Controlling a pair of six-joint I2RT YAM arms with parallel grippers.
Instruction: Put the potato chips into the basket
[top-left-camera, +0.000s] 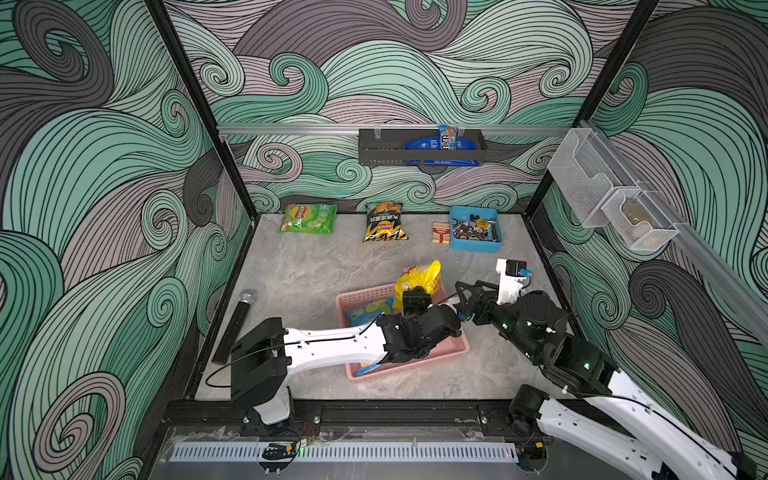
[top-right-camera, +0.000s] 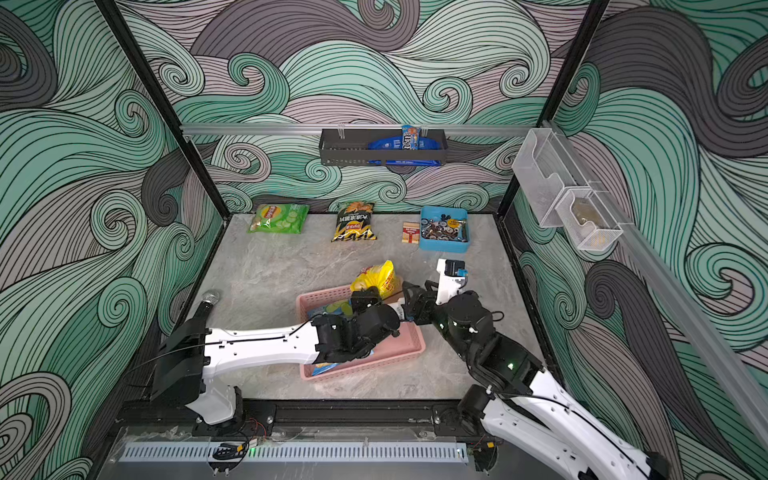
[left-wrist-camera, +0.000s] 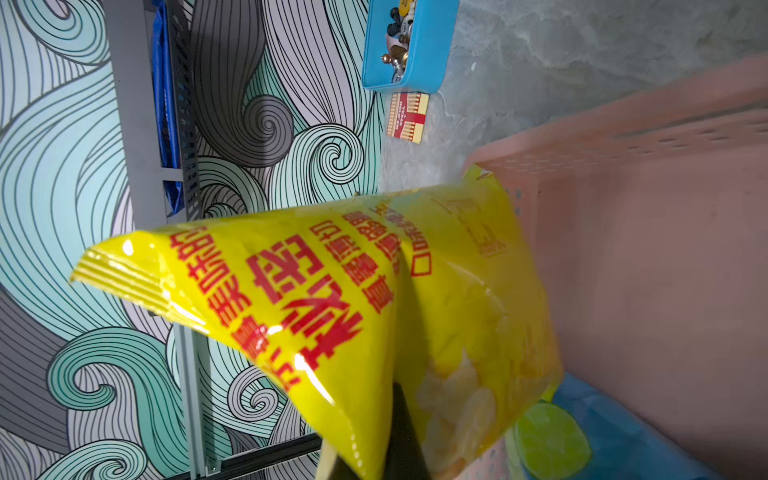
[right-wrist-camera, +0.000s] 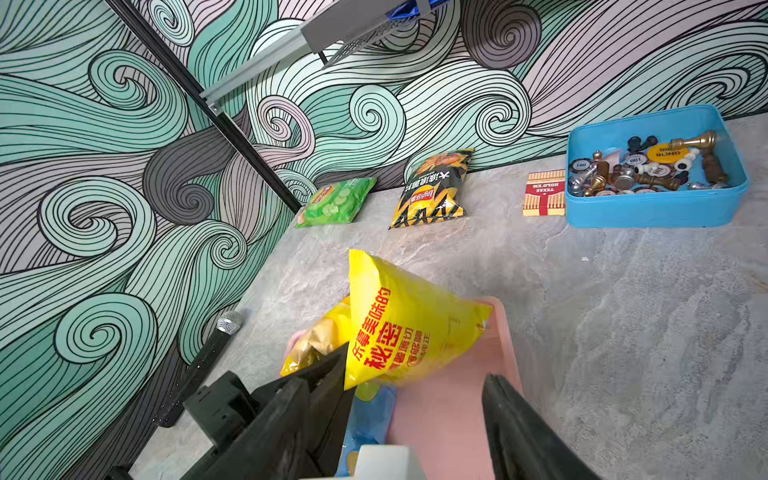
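A yellow chip bag (top-left-camera: 424, 277) hangs over the far side of the pink basket (top-left-camera: 457, 349). My left gripper is shut on its edge, and the bag (left-wrist-camera: 448, 312) fills the middle of the left wrist view. A blue chip bag (right-wrist-camera: 369, 420) lies inside the basket, partly hidden by my left arm. My right gripper stands open at the basket's right, nothing between its fingers. At the back of the table lie a green chip bag (top-left-camera: 309, 218) and a black chip bag (top-left-camera: 385, 221).
A blue box (top-left-camera: 475, 229) of small pieces and a matchbox-like packet (top-left-camera: 441, 233) stand at the back right. A microphone (top-left-camera: 233, 326) lies at the left. Above the back edge hangs a dark shelf basket (top-left-camera: 384, 147). Table between the back bags and the basket is bare.
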